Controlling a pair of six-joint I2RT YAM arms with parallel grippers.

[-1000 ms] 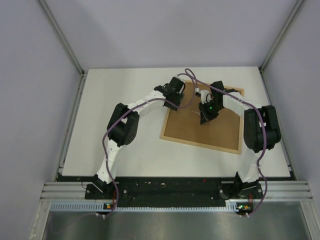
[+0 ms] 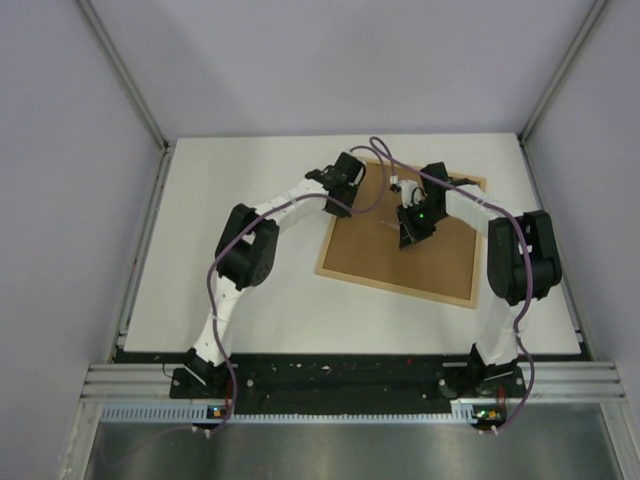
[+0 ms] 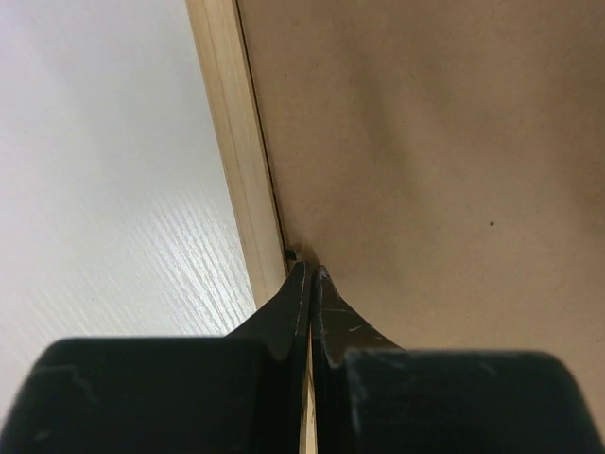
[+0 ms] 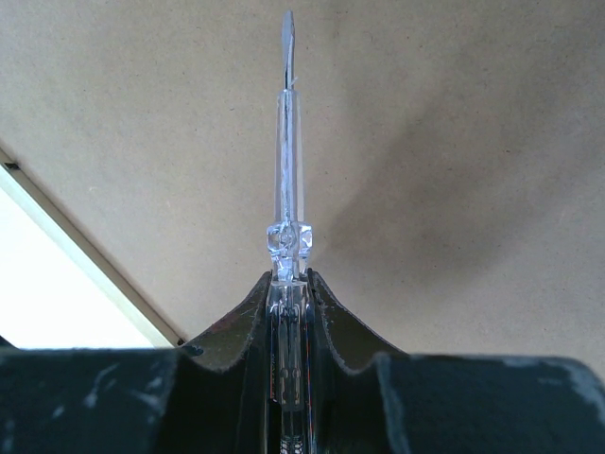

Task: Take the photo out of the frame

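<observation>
A picture frame with a pale wooden rim (image 2: 395, 289) lies face down, its brown backing board (image 2: 370, 250) upward. My left gripper is shut at the frame's left rim, its fingertips together with nothing between them. The wooden rim (image 3: 236, 123) runs outside the fingers, just to their left. A small black tab (image 3: 291, 254) at the rim's inner edge shows right ahead of the tips. Over the board, my right gripper is shut on a clear-handled screwdriver (image 4: 288, 161), its flat metal tip pointing away. No photo is visible.
The white table (image 2: 220, 180) is bare to the left of the frame and along its front. Purple cables (image 2: 375, 160) loop over the frame between the arms. Another black tab (image 4: 11, 165) sits at the rim in the right wrist view.
The frame has slid slightly left in the top view. My left gripper closed its fingers right by the small black tab at the left rim, but did not catch it. My right gripper has not moved.
</observation>
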